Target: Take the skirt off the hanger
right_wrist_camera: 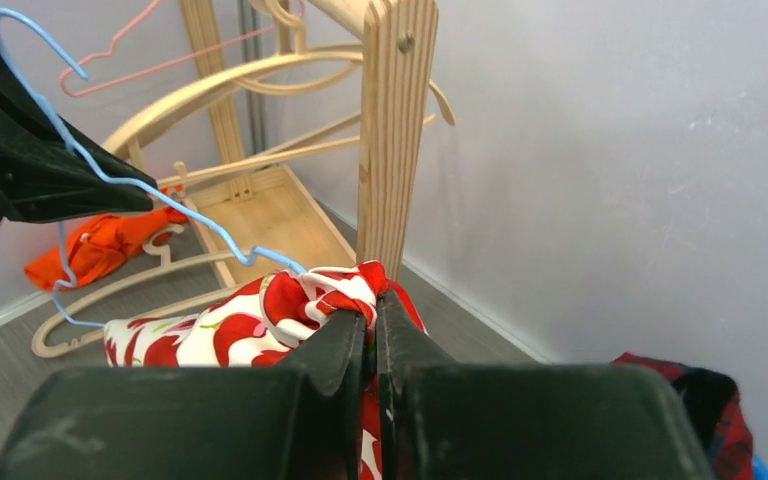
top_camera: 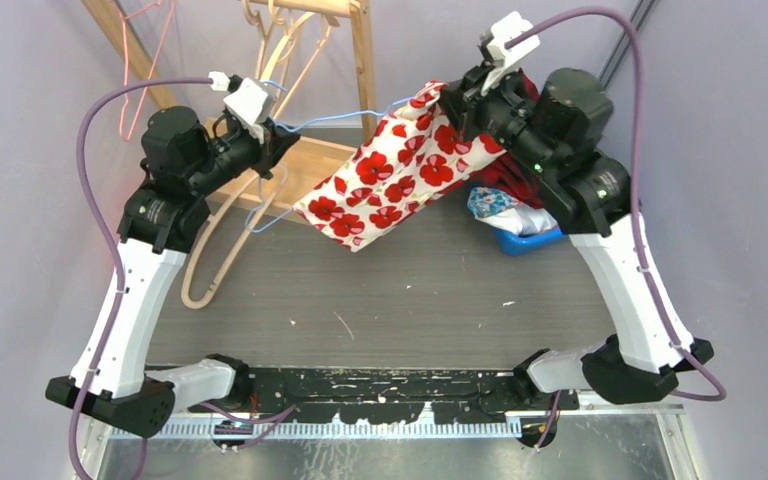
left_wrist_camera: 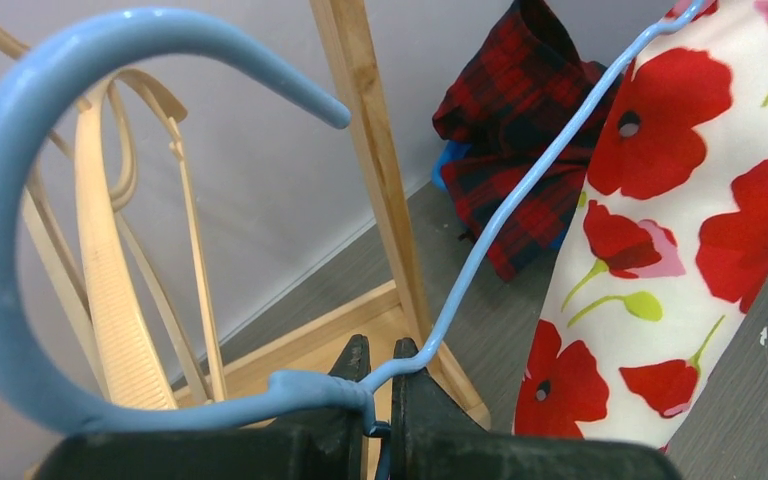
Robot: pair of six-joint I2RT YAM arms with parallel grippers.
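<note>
A white skirt with red poppies (top_camera: 390,175) stretches between my grippers, with a light blue hanger (left_wrist_camera: 500,220) running into its gathered top. My left gripper (top_camera: 282,138) is shut on that hanger near its hook, as the left wrist view shows. My right gripper is shut on bunched skirt fabric at the upper right end. The hanger's far end is hidden in the cloth. Its lower part (top_camera: 273,222) shows at the skirt's lower left.
A wooden rack (right_wrist_camera: 390,130) with wooden and pink hangers stands at the back left. A blue basket (top_camera: 526,242) with plaid and other clothes sits on the right. The floor in front is clear.
</note>
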